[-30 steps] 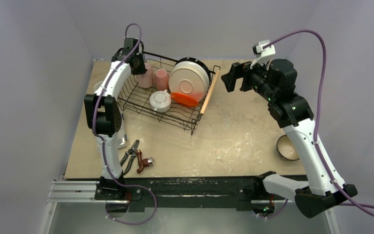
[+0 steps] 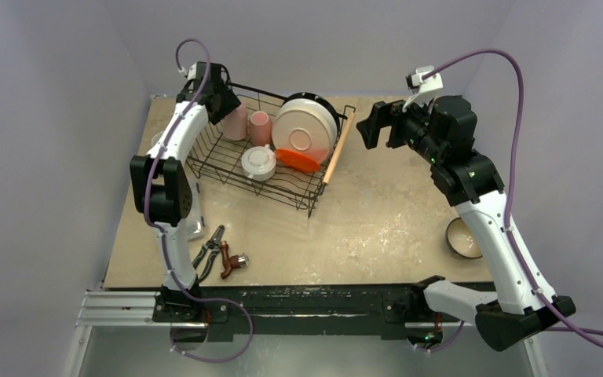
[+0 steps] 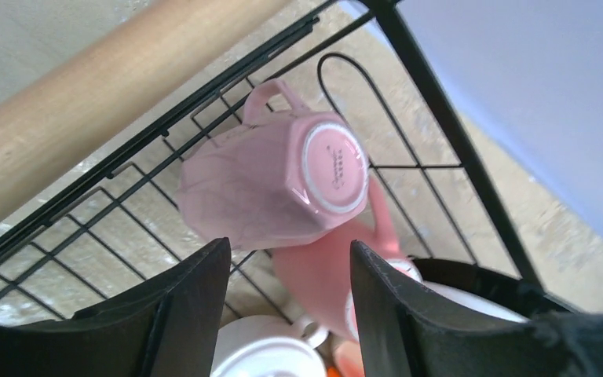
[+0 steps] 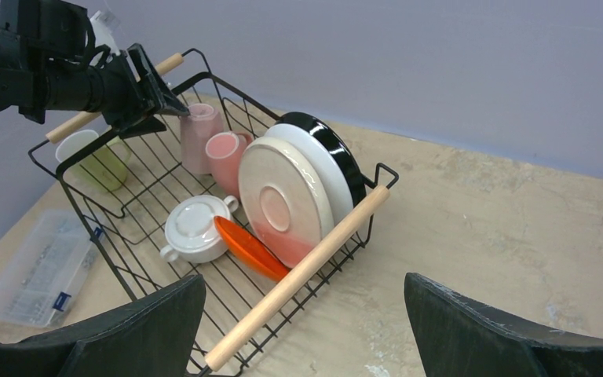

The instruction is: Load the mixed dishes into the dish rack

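In the wire rack [image 4: 298, 283] sit a pink mug [image 3: 243, 181] upside down, a second pink mug [image 4: 224, 161], a white lidded pot [image 4: 192, 228], an orange dish [image 4: 247, 247], a cream plate [image 4: 279, 196], a white plate and a black one. A pale green cup [image 4: 102, 169] is at the left end. My left gripper stands open just over the first pink mug, nothing between its fingers. My right gripper is open and empty, right of the rack, in the air.
A bowl [image 2: 463, 237] lies at the right front. A clear plastic case [image 4: 39, 263], pliers [image 2: 208, 255] and a brown metal fitting [image 2: 228, 263] lie at the left front. The middle and right of the table are otherwise clear.
My left gripper has shifted a little up and left in the top view, away from the first pink mug. The right arm and the dishes look unchanged.
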